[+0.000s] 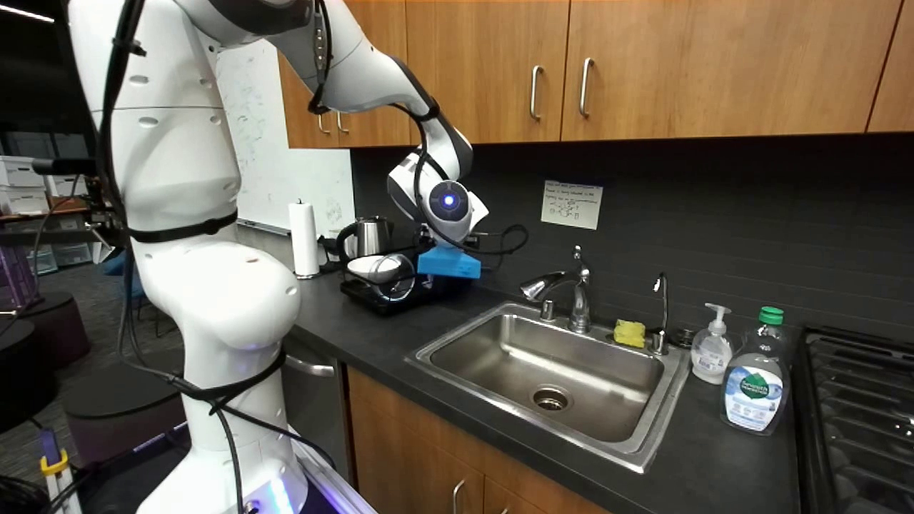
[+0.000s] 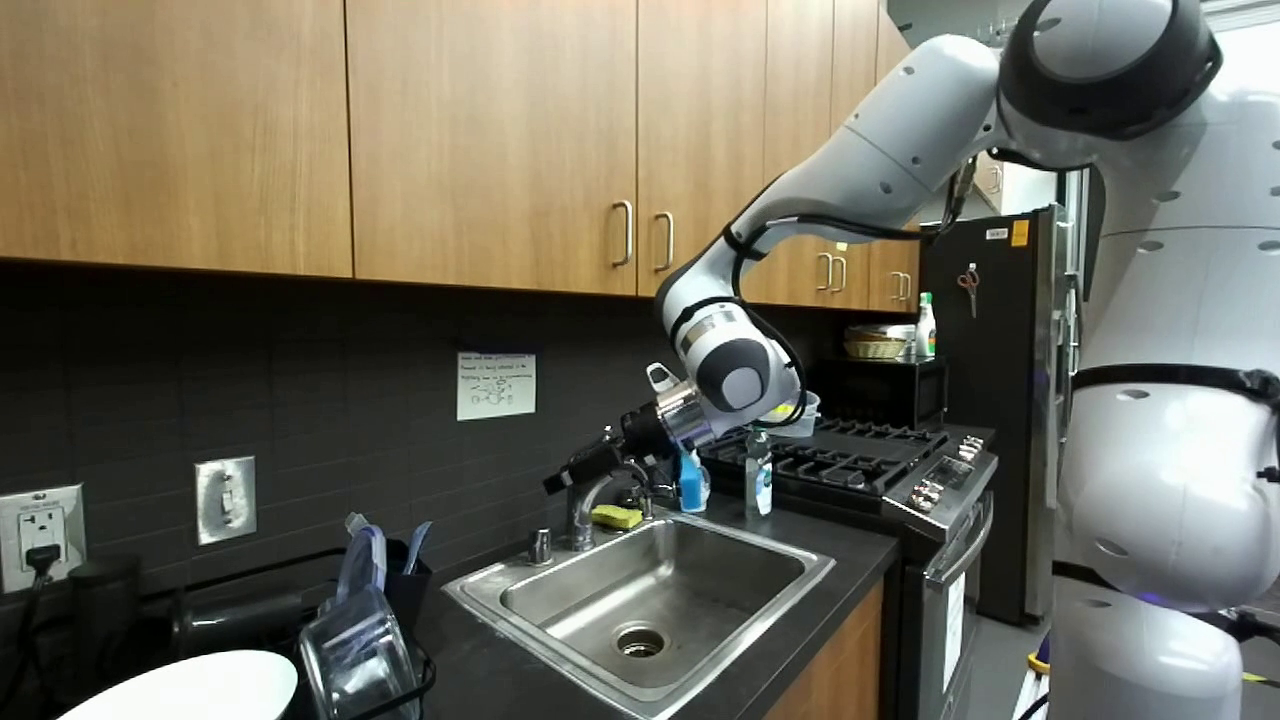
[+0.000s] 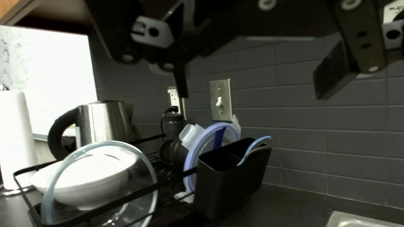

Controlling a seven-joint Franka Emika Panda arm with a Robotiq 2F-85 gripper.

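My gripper is open, its two black fingers set wide apart with nothing between them. Beyond the gap, the tiled wall carries a metal plate with a white toggle light switch. In exterior view 2 the gripper hangs in the air near the faucet, pointing left toward the switch plate, a clear distance away. From exterior view 1 the fingers are hidden behind the wrist and a blue piece.
Under the gripper's line of sight stands a dish rack with a white bowl, a glass lid and a black utensil holder. A kettle and paper towel roll are farther left. The sink is empty; overhead are wooden cabinets.
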